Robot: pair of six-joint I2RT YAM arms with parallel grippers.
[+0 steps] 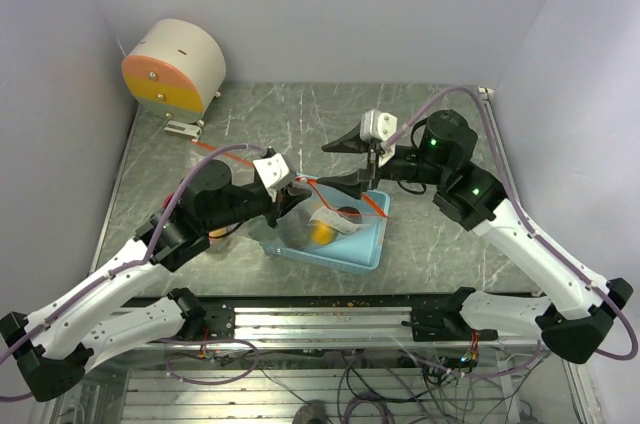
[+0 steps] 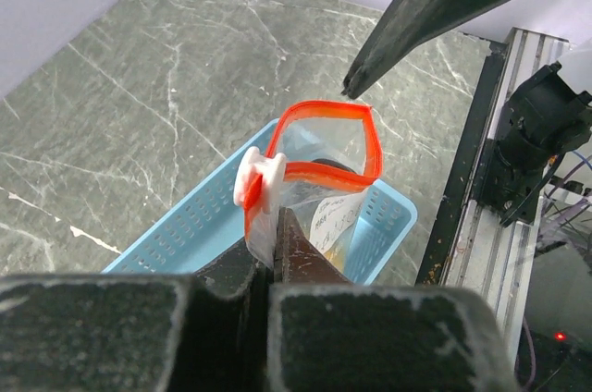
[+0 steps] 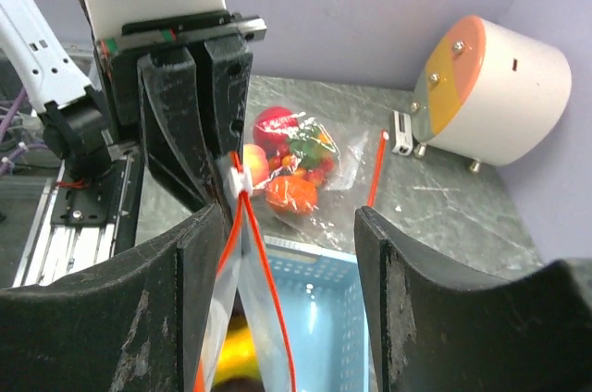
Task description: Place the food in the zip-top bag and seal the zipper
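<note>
A clear zip bag point(image 2: 319, 161) with an orange zipper stands in the blue basket point(image 1: 352, 266), its mouth spread in a loop in the left wrist view. Inside it are a yellow food item point(image 1: 323, 232) and a white label. My left gripper is shut on one end of the bag's top, right beside the white slider point(image 2: 260, 177). Wide apart, the fingers of my right gripper point(image 1: 335, 166) hold nothing. In the right wrist view the orange zipper point(image 3: 250, 216) runs down between its fingers, apparently untouched.
Left of the basket lies another clear bag with an orange zipper strip point(image 3: 377, 168), holding several fruits point(image 3: 289, 156). A white drum-shaped bread box point(image 1: 175, 69) stands at the back left. The counter right of the basket is bare.
</note>
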